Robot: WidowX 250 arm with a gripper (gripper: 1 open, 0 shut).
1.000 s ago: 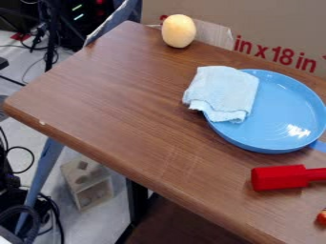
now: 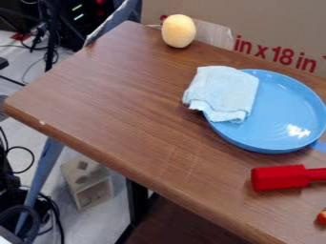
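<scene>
A folded light blue cloth [image 2: 219,93] lies on the left part of a blue plate [image 2: 287,124] at the right of the wooden table. A red block-like object with a handle [image 2: 280,177] lies in front of the plate at the right edge. A pale yellow egg-shaped object [image 2: 178,30] sits at the back of the table. I see no gripper in the camera view.
A small orange-red item [image 2: 321,218] is partly cut off at the lower right. A cardboard box [image 2: 274,29] stands behind the table. The left and middle of the tabletop are clear; cables and equipment lie on the floor beyond the left edge.
</scene>
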